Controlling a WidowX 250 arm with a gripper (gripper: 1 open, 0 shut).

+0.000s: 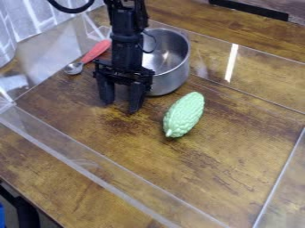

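Note:
My black gripper (123, 93) points down, low over the wooden tray floor, just in front of a steel pot (169, 55) that it partly hides. Its dark fingers stand apart, so it is open, with nothing between them. A pale green, corn-shaped object (184, 115) lies to the right of the gripper, apart from it. Behind the arm on the left lies a red object (96, 51) with a small metal piece (73, 69) near it.
Clear plastic walls (262, 77) edge the workspace. The wooden floor (220, 169) is bare across the right and front.

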